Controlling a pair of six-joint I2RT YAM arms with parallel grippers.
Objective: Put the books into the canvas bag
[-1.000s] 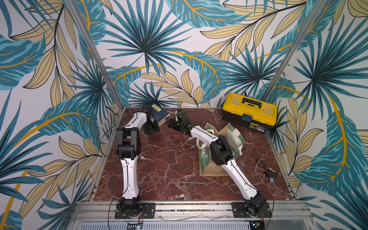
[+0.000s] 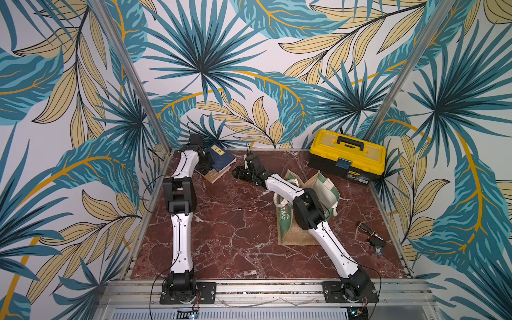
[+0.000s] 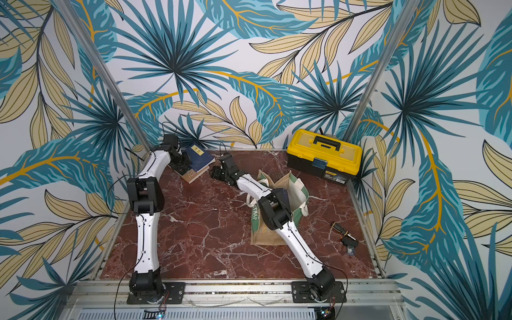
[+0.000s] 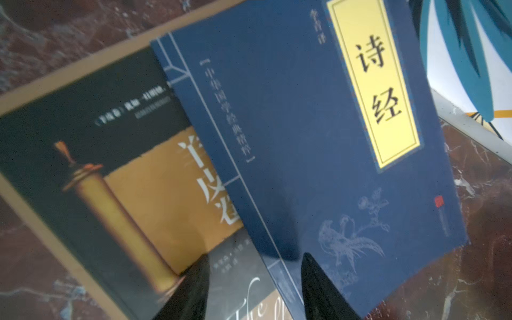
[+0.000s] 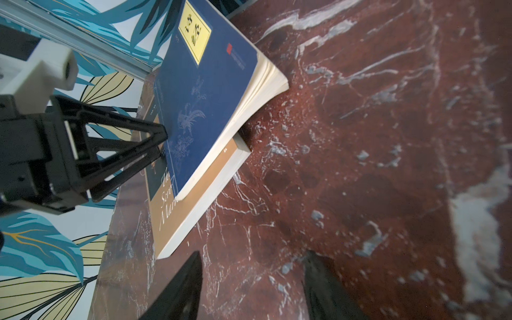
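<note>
A navy book [image 4: 309,133] lies askew on a brown-covered book [image 4: 128,213] at the back left of the table. My left gripper is right over both, at the navy book's spine edge; whether anything sits between its fingers is unclear. My right gripper points toward the books from their right, fingers apart, over bare marble with nothing between them. The canvas bag [image 2: 290,232], beige and green, stands right of centre, partly hidden under my right arm.
A yellow-lidded toolbox [image 2: 346,149] stands at the back right. A screwdriver [image 2: 368,230] and a small dark object [image 2: 376,245] lie near the right edge. The front left of the table is clear.
My left gripper has moved back and up-left over the books, uncovering more of the brown book. The right arm looks unmoved.
</note>
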